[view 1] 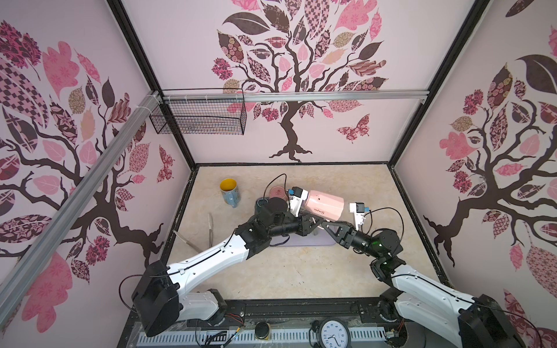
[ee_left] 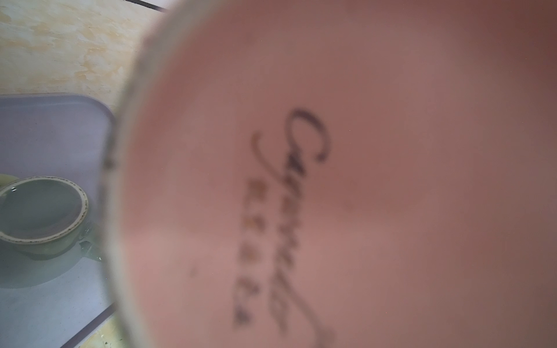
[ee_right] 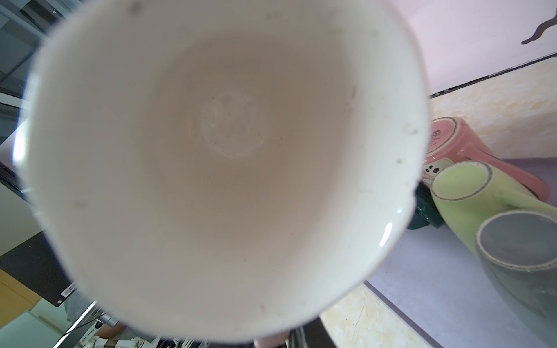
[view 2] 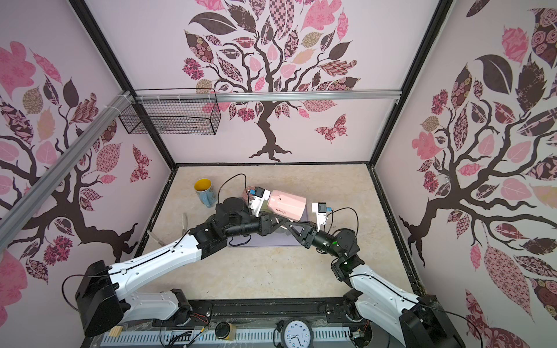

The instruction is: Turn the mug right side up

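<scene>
A pink mug [view 1: 325, 204] lies on its side in the air above the tray, its mouth toward the right. Its pink base [ee_left: 359, 174], with dark lettering, fills most of the left wrist view, while the pale interior faces the right wrist camera. My left gripper [view 1: 319, 221] and right gripper [view 1: 329, 225] meet just below the mug's near side, both shut on it, apparently at the handle. Mug and fingers overlap there, so the exact contact is hidden. Neither wrist view shows its own fingertips clearly.
Beneath, a lavender tray [view 1: 316, 240] carries upside-down mugs: a grey-green one [ee_left: 43, 211], a light green one [ee_right: 464, 181] and a pink one [ee_right: 442, 134]. A blue mug [view 1: 231, 197] stands upright at the back left. Bare table lies in front and to the right.
</scene>
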